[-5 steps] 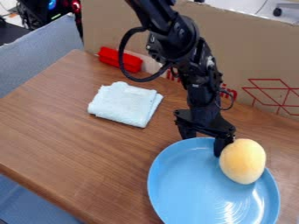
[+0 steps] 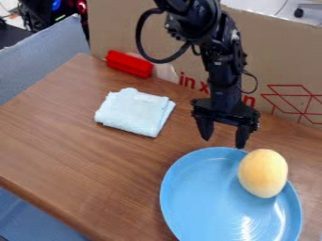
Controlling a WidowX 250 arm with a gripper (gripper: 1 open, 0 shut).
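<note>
A pale yellow, egg-like object [image 2: 263, 173] rests on the right part of a blue plate [image 2: 208, 202] at the lower right of the camera view. Above the plate and a little behind the yellow object, my black gripper [image 2: 223, 134] hangs with its two fingers spread open and nothing visible between them. It is apart from the yellow object.
A folded white cloth [image 2: 134, 112] lies on the wooden table [image 2: 75, 160] left of the gripper. A red object [image 2: 128, 64] sits at the back left, against a cardboard wall [image 2: 289, 75] that runs behind the table. The left part of the table is clear.
My gripper has risen and moved back, away from the plate and the yellow object, which now shows more fully and stays in place on the plate.
</note>
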